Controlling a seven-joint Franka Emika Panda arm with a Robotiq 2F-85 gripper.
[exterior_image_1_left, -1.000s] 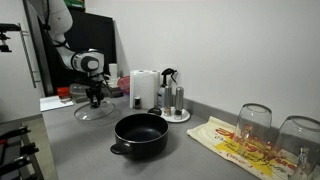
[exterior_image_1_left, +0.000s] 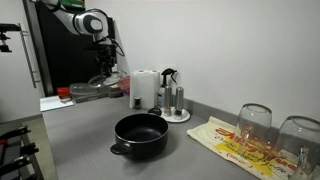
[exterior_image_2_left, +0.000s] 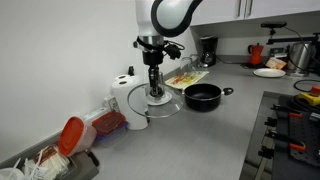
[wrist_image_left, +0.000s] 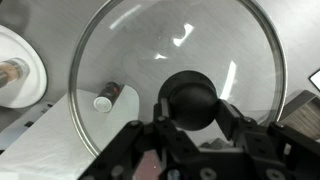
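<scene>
My gripper is shut on the black knob (wrist_image_left: 188, 99) of a clear glass lid, seen from above in the wrist view. The glass lid (exterior_image_2_left: 136, 103) hangs in the air, tilted, in exterior view 2. In exterior view 1 the gripper (exterior_image_1_left: 106, 66) and lid are high at the far left end of the counter. An empty black pot (exterior_image_1_left: 141, 136) stands uncovered on the grey counter, well apart from the lid.
Paper towel rolls (exterior_image_1_left: 145, 88) and a white tray (exterior_image_1_left: 178, 115) with bottles stand by the wall. Two upturned glass jars (exterior_image_1_left: 254, 124) rest on a patterned cloth (exterior_image_1_left: 231, 142). Plastic food containers with red lids are at the other end. The counter around the pot is clear.
The gripper has risen from near the counter, carrying the lid up with it. The pot and the things by the wall have stayed in place.
</scene>
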